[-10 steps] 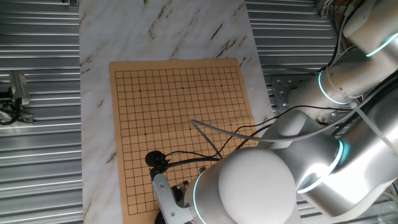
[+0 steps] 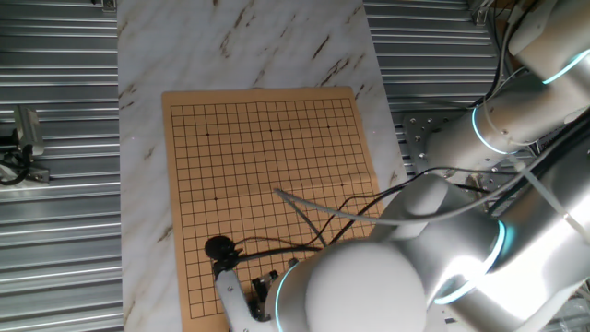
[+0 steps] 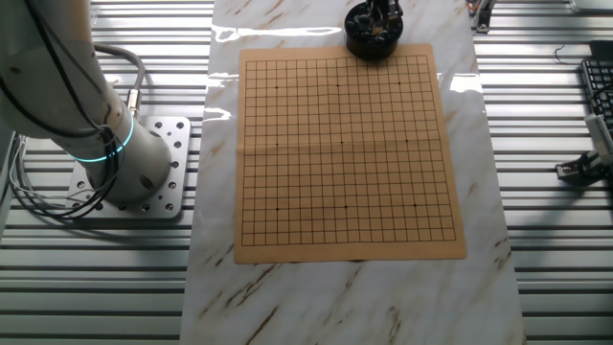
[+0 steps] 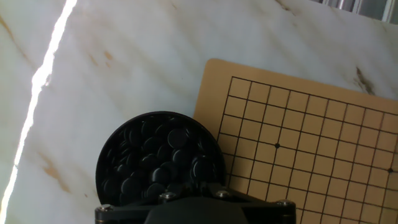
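A round black bowl (image 4: 107,163) full of glossy black stones (image 4: 177,138) stands on the marble table, close against one edge of the tan grid board (image 4: 249,134). My gripper reaches over the near side of the bowl in the wrist view, its black fingers dark against the stones. From exterior view 2, the gripper (image 3: 385,13) points down at the bowl (image 3: 372,46) at the top of the picture. Whether a stone sits between the fingertips is hidden by the dark-on-dark overlap. In exterior view 1 the arm covers the fingertips and bowl.
No stones lie on the visible part of the board (image 3: 316,182). Bare marble table (image 3: 287,302) surrounds it. Loose cables (image 2: 396,221) hang from the arm above the board. A small device (image 3: 586,165) stands off the table's right side.
Over the last second the arm's wrist has shifted a little toward the lower left in exterior view 1, its cables moving along. Board unchanged.
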